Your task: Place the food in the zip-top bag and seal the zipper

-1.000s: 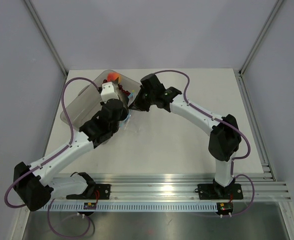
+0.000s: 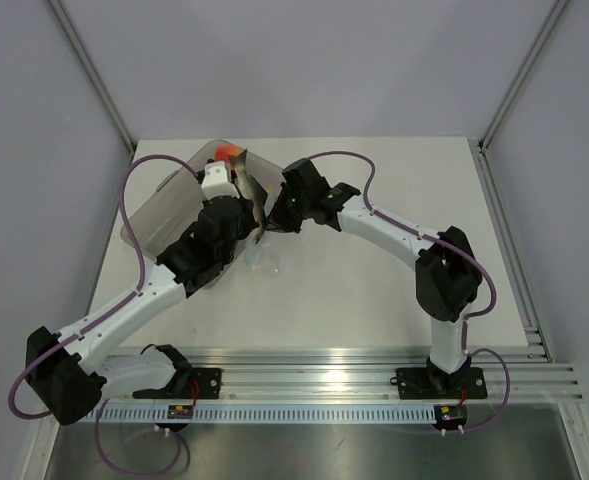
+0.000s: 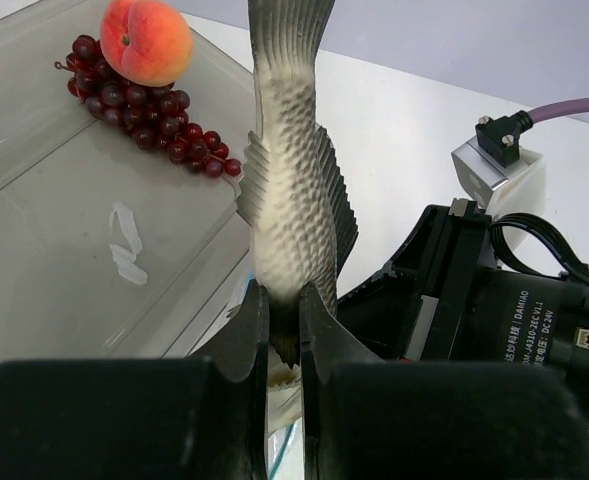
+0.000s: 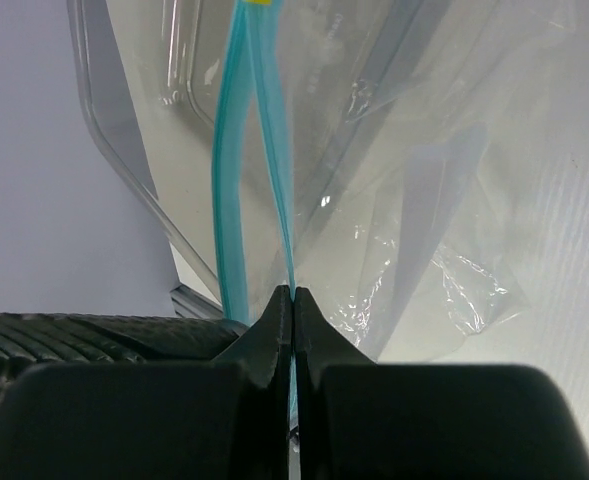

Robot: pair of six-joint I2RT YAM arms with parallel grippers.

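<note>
A silvery fish (image 2: pixel 251 193) (image 3: pixel 292 210) hangs vertically in my left gripper, which is shut on it over the edge of the bag's opening. My right gripper is shut on the teal zipper edge of the clear bag (image 4: pixel 444 260), just right of the fish in the top view. The bag (image 2: pixel 266 258) hangs crumpled below both grippers; whether the fish's lower part is inside it is unclear.
A clear bin (image 2: pixel 154 220) at the back left holds a peach (image 3: pixel 146 40) and red grapes (image 3: pixel 146 120), with a white scrap (image 3: pixel 126 245) on its floor. The table's right half (image 2: pixel 434 200) is bare.
The fish and left gripper have risen slightly, showing more of the fish from above. The right gripper has shifted a little toward the front of the table.
</note>
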